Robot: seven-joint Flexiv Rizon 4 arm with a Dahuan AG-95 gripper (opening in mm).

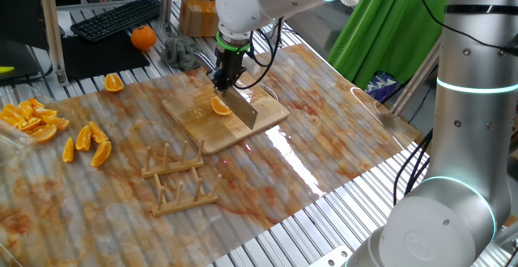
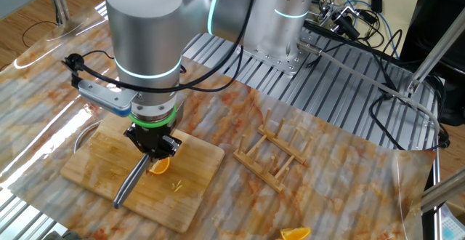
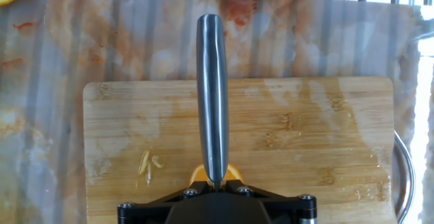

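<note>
My gripper point(image 1: 225, 84) is shut on a steel cleaver, low over a wooden cutting board point(image 1: 212, 144). In exterior view 1 the cleaver's broad blade point(image 1: 241, 110) slants down to the right. Its smooth handle point(image 3: 212, 95) points away from the fingers [in the wrist view] and toward the lower left in the second exterior view. Right beside the blade lies an orange piece point(image 1: 219, 106) on the board; the gripper point(image 2: 154, 147) partly covers this orange piece point(image 2: 160, 166) from the other side. Whether blade and fruit touch, I cannot tell.
A wooden peg rack point(image 1: 180, 182) stands near the board. Several orange wedges point(image 1: 84, 140) and a heap of cut pieces point(image 1: 31, 120) lie at the left, with a single wedge point(image 1: 114, 82) farther back. A whole orange point(image 1: 143, 38) sits by the keyboard point(image 1: 116, 18).
</note>
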